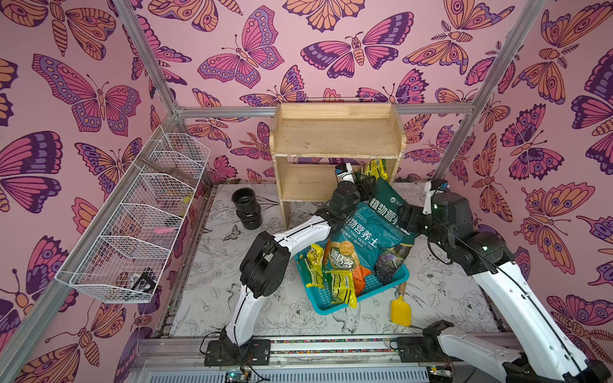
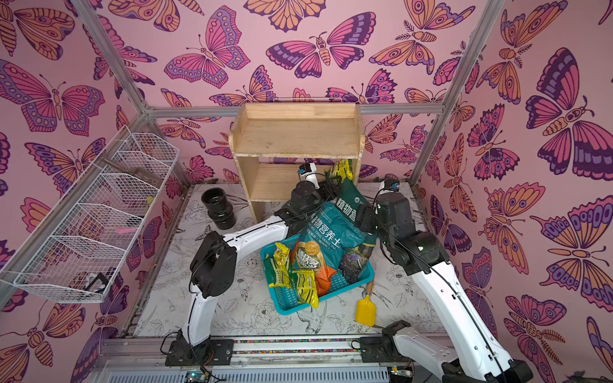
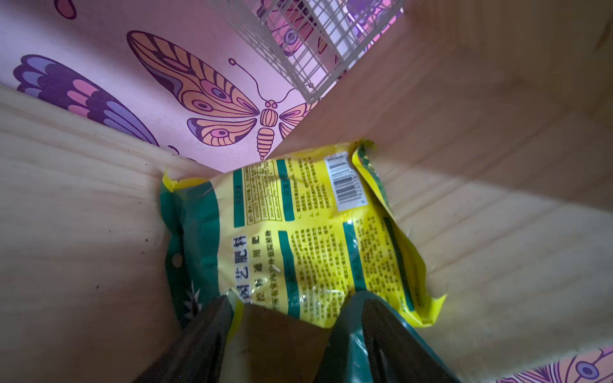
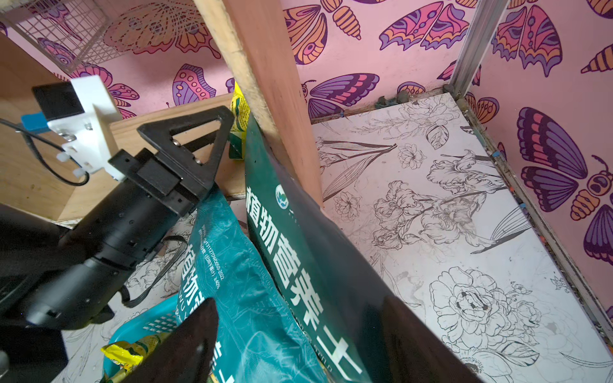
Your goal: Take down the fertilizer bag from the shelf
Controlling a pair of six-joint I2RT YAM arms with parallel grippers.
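Note:
A yellow and green fertilizer bag (image 3: 300,236) lies inside the lower shelf of the wooden rack (image 1: 338,135), near its right side; part of it shows in the top left view (image 1: 376,168). My left gripper is open in front of it, fingers apart. The teal top of a soil bag (image 3: 350,338) rises by its right finger. In the right wrist view, the tall dark green soil bag (image 4: 287,223) leans up to the rack and passes between the fingers of my right gripper, which stands open around it.
A turquoise basket (image 1: 322,305) in front of the rack holds soil bags and several yellow packets (image 1: 343,288). A yellow shovel (image 1: 401,311) lies at its right, black pots (image 1: 247,207) stand left of the rack, and wire baskets (image 1: 127,255) hang at left.

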